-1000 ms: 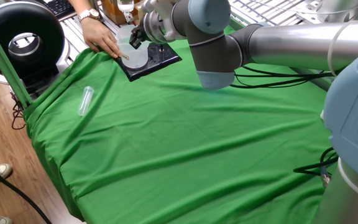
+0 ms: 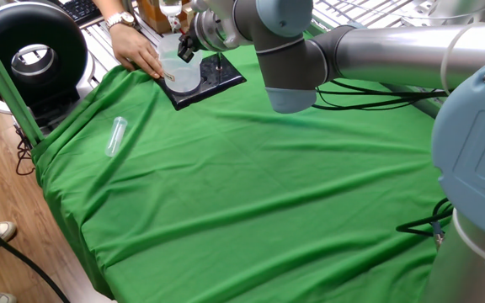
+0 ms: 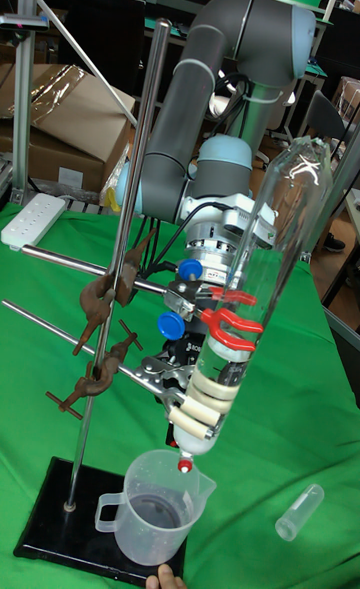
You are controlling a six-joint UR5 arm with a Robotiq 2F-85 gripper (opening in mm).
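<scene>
My gripper (image 2: 187,48) is dark and hangs beside the glassware at the far end of the table. In exterior view 3 the clamped glass vessel (image 3: 304,189) and its clamps partly hide it, so its fingers cannot be made out. The vessel is held tilted on a metal stand (image 3: 138,205) by a red-pronged clamp (image 3: 234,322) and a lower pale-pronged one. Below its red-tipped outlet, a translucent beaker (image 3: 149,539) with a handle sits on the stand's black base (image 3: 53,525). Whether my gripper touches anything is unclear.
A person's hand (image 2: 138,52) rests at the beaker. An empty clear tube (image 2: 116,136) lies on the green cloth (image 2: 259,194), which is otherwise largely bare. A white power strip (image 3: 34,221) lies by the stand, and cables hang below my arm.
My arm has shifted slightly, its wrist joint and gripper a little up in exterior view 1. The hand, beaker and loose tube look unmoved.
</scene>
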